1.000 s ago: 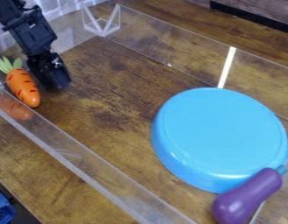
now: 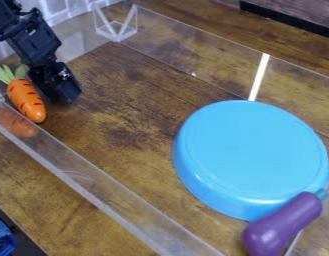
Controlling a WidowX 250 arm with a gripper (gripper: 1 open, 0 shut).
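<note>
My black gripper reaches in from the upper left and hangs low at the left edge of the wooden surface, just right of an orange toy carrot with a pale green top. Its fingers are dark and blurred against the shadow, so whether they are open or shut on anything is unclear. A light blue round lid-like object lies at the right, with a purple toy eggplant at its lower right edge.
Clear plastic walls run along the lower left and the back, around the work area. The middle of the wooden floor is bare. A blue object sits at the bottom left corner, outside the wall.
My gripper and arm have shifted very slightly at the upper left. The carrot, the blue object and the eggplant look unmoved.
</note>
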